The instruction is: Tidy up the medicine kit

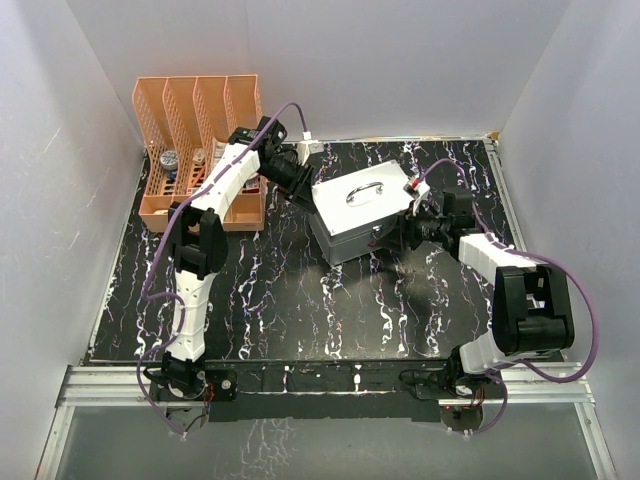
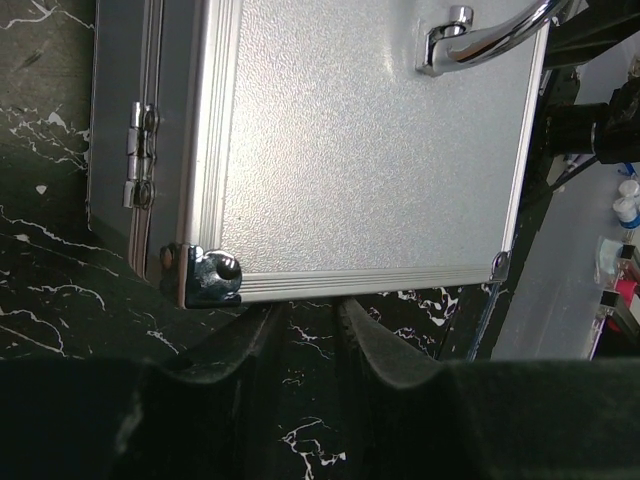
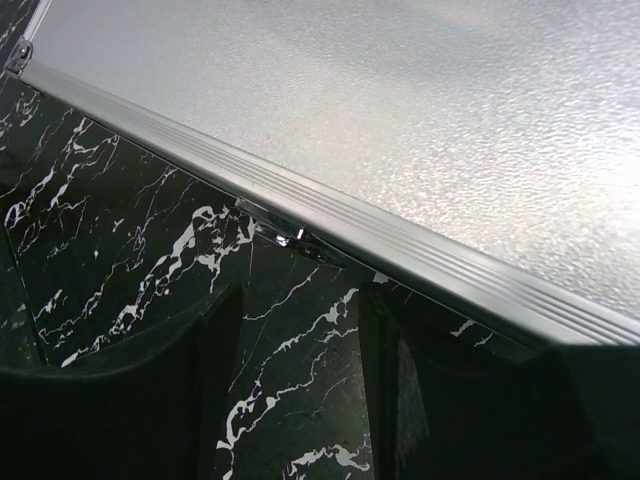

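A silver case with its lid down stands at the back centre, a curved metal handle on top. My left gripper is at its left side. In the left wrist view, dark fingers stand a narrow gap apart beneath the lid's edge, close to a metal corner piece. Their tips are dark, and whether they grip the case cannot be told. At the case's front right, my right gripper is open, floor showing between its fingers. A latch sits under the lid edge just beyond them.
An orange divided organizer stands at the back left, a few bottles inside. The left arm reaches over its right part. The dark marbled floor in front of the case is clear. Grey walls enclose the area.
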